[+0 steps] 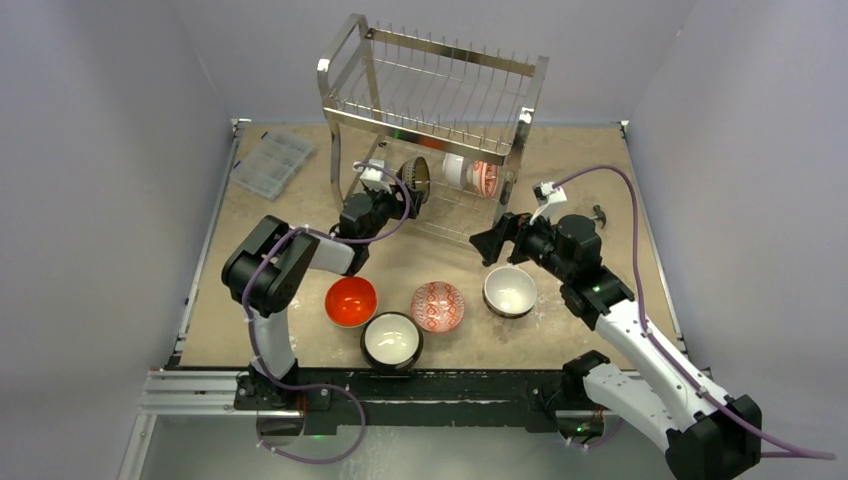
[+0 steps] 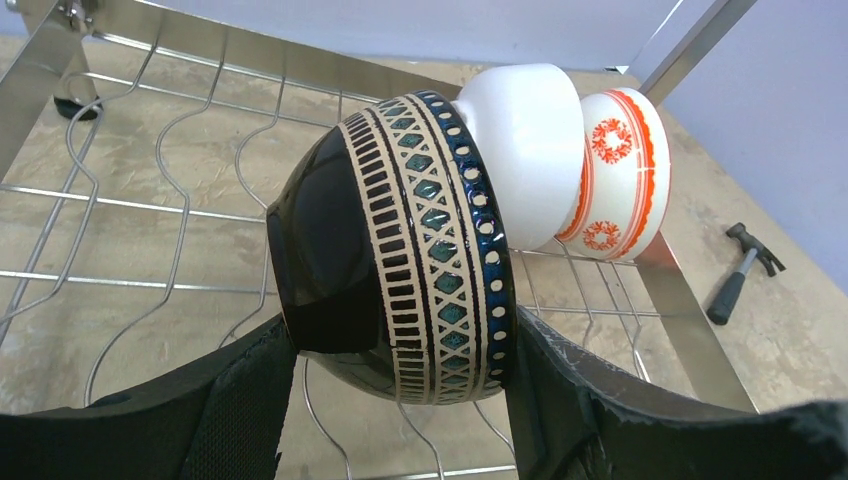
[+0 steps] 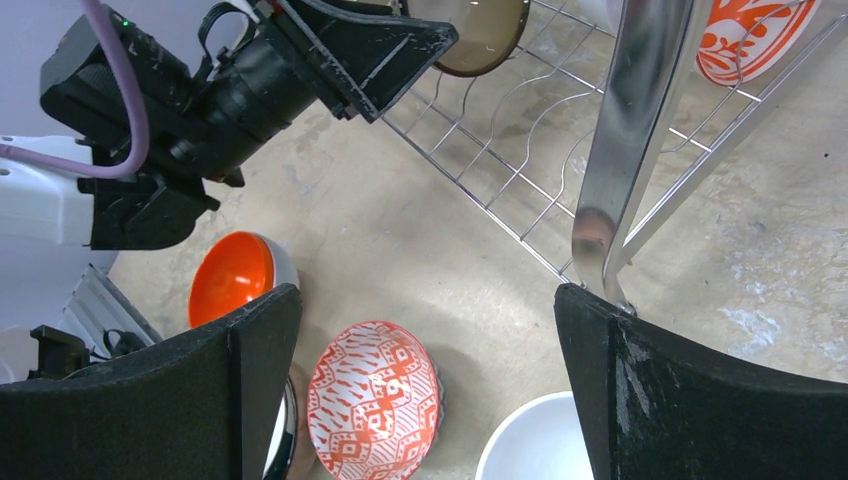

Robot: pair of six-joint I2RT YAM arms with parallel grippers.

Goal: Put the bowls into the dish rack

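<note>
The steel dish rack (image 1: 430,135) holds a white bowl (image 2: 525,150) and an orange-patterned bowl (image 2: 625,175) on its lower tier. My left gripper is around a dark patterned bowl (image 2: 420,240) tilted on its side beside them; whether it still grips it is unclear. My right gripper stands open at the rack's front right, above a white bowl (image 1: 509,290). An orange bowl (image 1: 350,299), a red-patterned bowl (image 1: 437,306) and a black bowl with white inside (image 1: 391,340) stand on the table in front.
A clear plastic compartment box (image 1: 271,164) lies at the back left. A hammer (image 2: 740,275) lies right of the rack. The rack's upper tier hangs over the lower one.
</note>
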